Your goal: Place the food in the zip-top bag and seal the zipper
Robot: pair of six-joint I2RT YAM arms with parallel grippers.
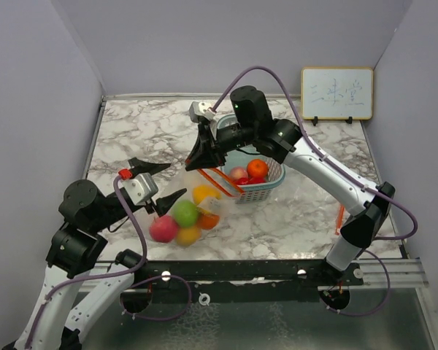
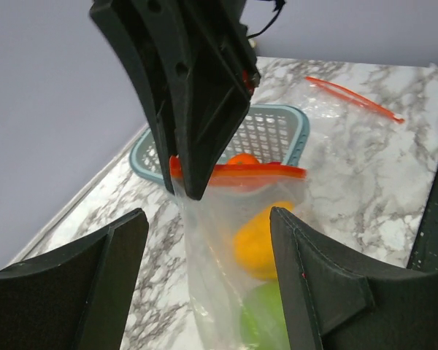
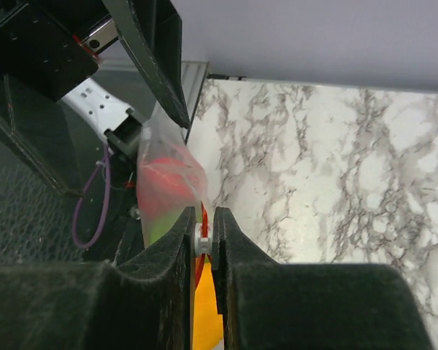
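A clear zip bag with an orange zipper strip hangs from my right gripper, which is shut on the strip near one end. Through its plastic show a yellow item, a green one, a pinkish-red one and orange pieces. In the top view, my left gripper stands open just left of the bag. Its spread fingers frame the bag in the left wrist view, and I see no grip on it. The right wrist view shows the closed pads around the strip.
Behind the bag, the blue-grey basket holds an orange fruit and red food. Another clear bag with an orange strip lies flat at the right. A whiteboard stands at the back right. The marble table is bare at the left rear.
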